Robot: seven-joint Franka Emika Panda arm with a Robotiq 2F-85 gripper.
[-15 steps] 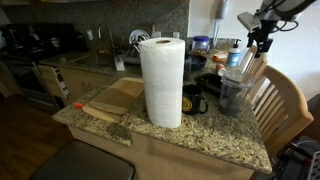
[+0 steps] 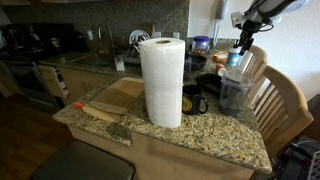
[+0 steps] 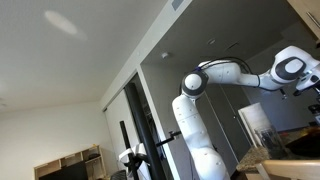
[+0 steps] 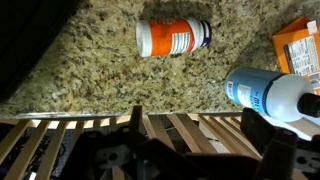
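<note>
My gripper stands open in the wrist view, a wide gap between its two dark fingers and nothing held there. Below it are the counter edge and wooden slats. An orange container with a white label lies on the speckled counter, ahead of the gap. To the right is a blue bottle with a white top, close to the right finger; whether they touch I cannot tell. In exterior view 1, the gripper hangs at the counter's far right end, above the blue-labelled bottle.
An orange box sits beyond the blue bottle. Along the counter stand a paper towel roll, a dark mug and a clear container. Wooden chairs line the right side. Bare granite shows at the front.
In exterior view 1 my gripper has moved left, from above the chairs to over the far end of the counter. The counter objects look unmoved.
</note>
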